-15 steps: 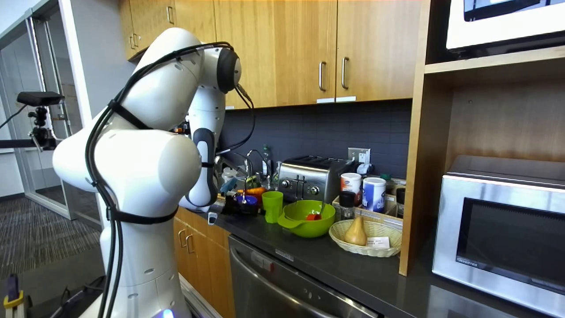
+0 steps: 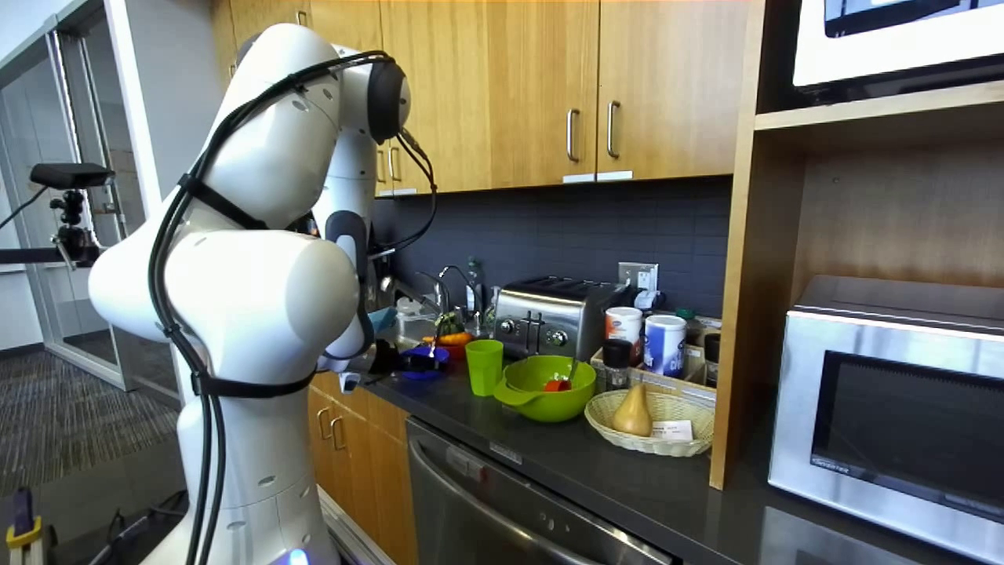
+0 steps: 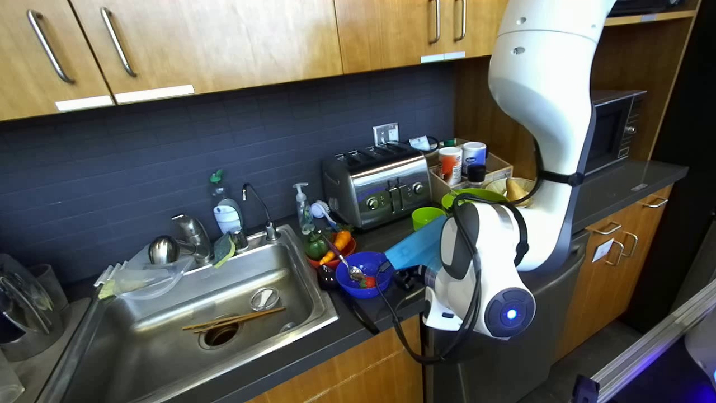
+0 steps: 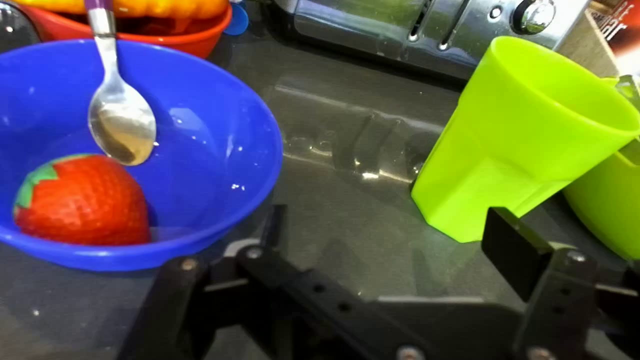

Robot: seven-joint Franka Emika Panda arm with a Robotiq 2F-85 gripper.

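My gripper is open above the dark counter, its two black fingers wide apart with only bare counter showing between them. Upright on the counter, ahead of the right finger, is a lime-green cup (image 4: 498, 138); it looks empty. To the left lies a blue bowl (image 4: 255, 144), holding a red strawberry (image 4: 90, 204) and a metal spoon (image 4: 123, 114) with a purple handle. The left finger is close to the bowl's near rim; whether they touch, I cannot tell. In exterior view 2 the wrist and a blue cloth-like piece (image 3: 416, 245) largely cover the gripper.
Behind the cup stands a silver toaster (image 2: 527, 320). A green bowl (image 2: 541, 405) and a wicker basket (image 2: 668, 410) with a pear-shaped item are farther right. An orange-red bowl (image 3: 349, 248) with vegetables adjoins the blue bowl, and the sink (image 3: 168, 322) is left.
In exterior view 1 my arm has moved to the left, so the gripper is farther from the green cup. The cup, green bowl and basket have stayed in place.
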